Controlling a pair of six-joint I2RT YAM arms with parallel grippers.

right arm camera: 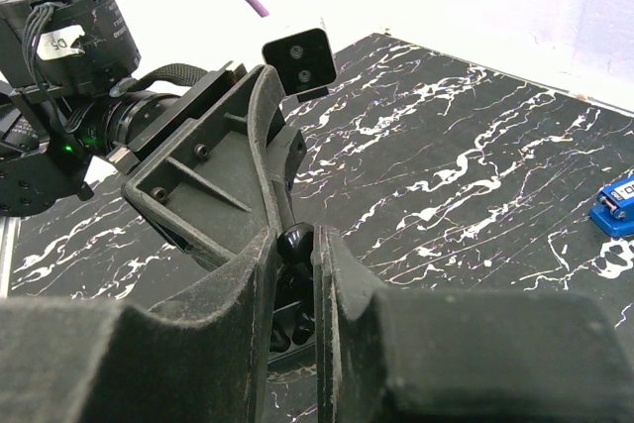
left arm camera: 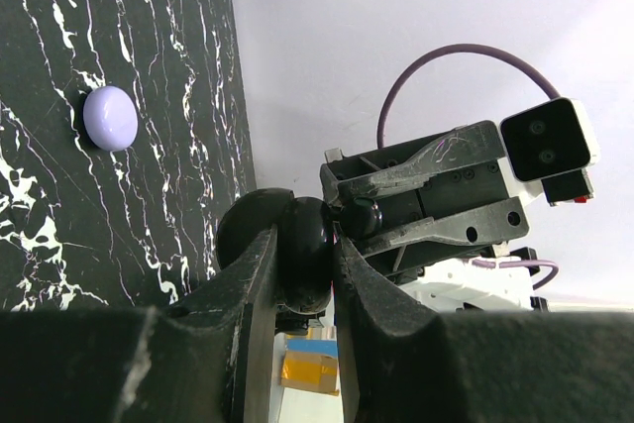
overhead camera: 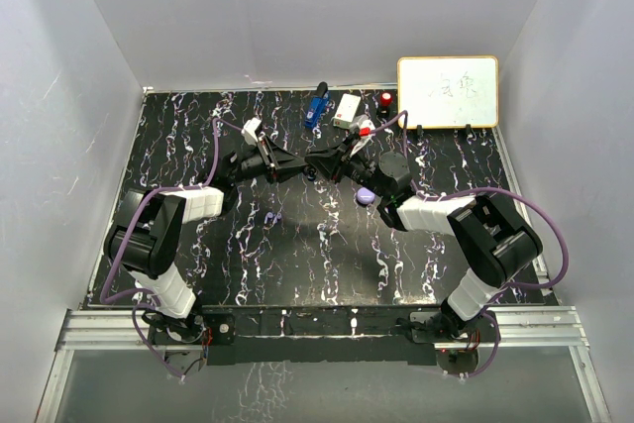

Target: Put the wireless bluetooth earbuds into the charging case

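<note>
The black charging case (left arm camera: 305, 255) is gripped in my left gripper, raised above the table; its rounded dark lid part (left arm camera: 246, 217) stands to the left in the left wrist view. My right gripper is shut on a glossy black earbud (right arm camera: 294, 242), partly hidden by the fingers. That earbud (left arm camera: 362, 217) also shows close beside the case in the left wrist view. Below it in the right wrist view lies the case's dark interior (right arm camera: 297, 319). Whether earbud and case touch, I cannot tell. From above, the two grippers meet mid-table.
A purple oval case (overhead camera: 365, 195) and small purple earbuds (overhead camera: 273, 217) lie on the marbled table. At the back are a blue stapler (overhead camera: 316, 109), a white box (overhead camera: 347, 110), a dark red-topped bottle (overhead camera: 384, 103) and a whiteboard (overhead camera: 448, 91). The table front is clear.
</note>
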